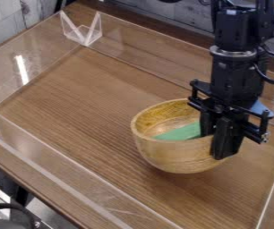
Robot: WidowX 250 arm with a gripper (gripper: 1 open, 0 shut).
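Observation:
My gripper (pixel 223 125), black, comes down from the top right and is shut on the rim of a pale yellow bowl (pixel 161 153). The bowl hangs slightly tilted at the centre right. A green object (pixel 180 133) lies inside it, partly hidden by the bowl's rim and the gripper.
The wooden table (pixel 68 107) is largely clear on the left and in front. A clear plastic V-shaped holder (pixel 80 31) stands at the back left. A blue object (pixel 258 112) shows behind the gripper on the right. Dark cables lie at the lower left edge.

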